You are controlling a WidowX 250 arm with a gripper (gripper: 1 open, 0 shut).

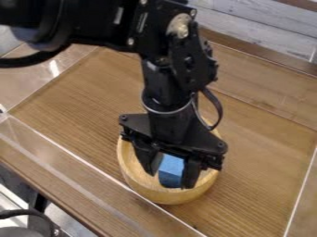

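My black gripper [171,167] hangs over and reaches down into a round tan wooden bowl [136,176] near the front of the table. Between its fingers a blue block [172,171] shows inside the bowl. Whether the fingers touch the block is hard to tell, as the gripper's body hides part of it.
The wooden table [74,102] is bare to the left and right of the bowl. A pale ledge runs along the back, and the table's edge with dark cables below lies at the front left.
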